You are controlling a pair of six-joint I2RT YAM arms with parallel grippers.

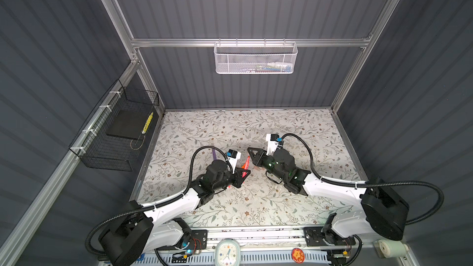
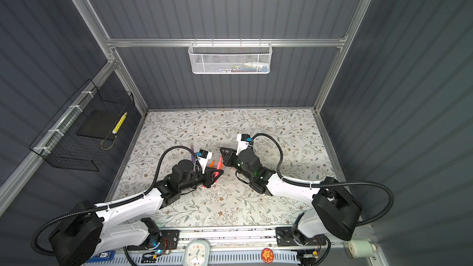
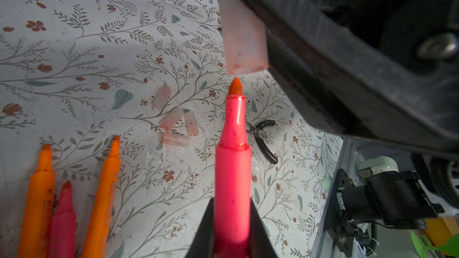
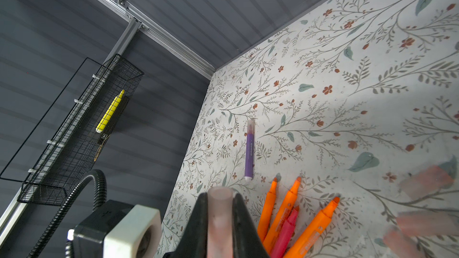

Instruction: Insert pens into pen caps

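Note:
An uncapped pink pen (image 3: 232, 176) stands upright in my left gripper (image 1: 244, 172), which is shut on its lower body. Just above the pen's orange tip hangs a translucent pen cap (image 3: 246, 43), its open end facing down. A small gap shows between tip and cap rim. My right gripper has the cap between its fingers, which touch its sides. Uncapped orange pens (image 3: 101, 196) and another pink pen (image 3: 63, 219) lie on the table. Several loose translucent caps (image 3: 175, 139) are scattered beside them. Farther off rests a purple pen (image 4: 249, 155) with a cap on.
Pliers with black handles (image 3: 264, 143) lie on the patterned table (image 1: 305, 123). A black wire basket (image 1: 115, 133) hangs on the left wall, and a white mesh basket (image 1: 256, 61) on the back wall. The table's back and right areas are clear.

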